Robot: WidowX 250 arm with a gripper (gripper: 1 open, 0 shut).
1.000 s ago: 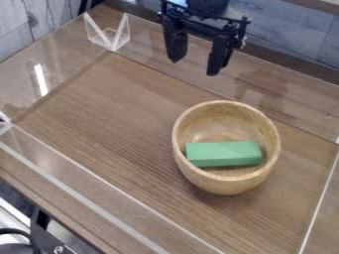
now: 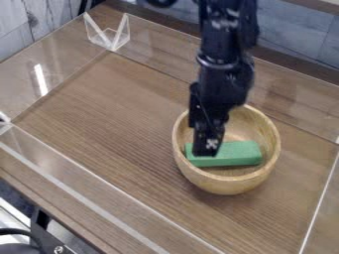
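Note:
My dark gripper (image 2: 207, 123) reaches down from the top of the camera view, open, with its fingers over the left and back part of a round wooden bowl (image 2: 228, 181). A green block (image 2: 236, 156) lies in the bowl, below the fingers. I cannot tell whether the fingertips touch it.
The wooden table (image 2: 106, 149) is clear at the centre left. A clear V-shaped stand is at the back left, and dark cables lie at the lower left corner.
My gripper has come forward and down from the back of the table to over the bowl. The bowl and green block look unmoved.

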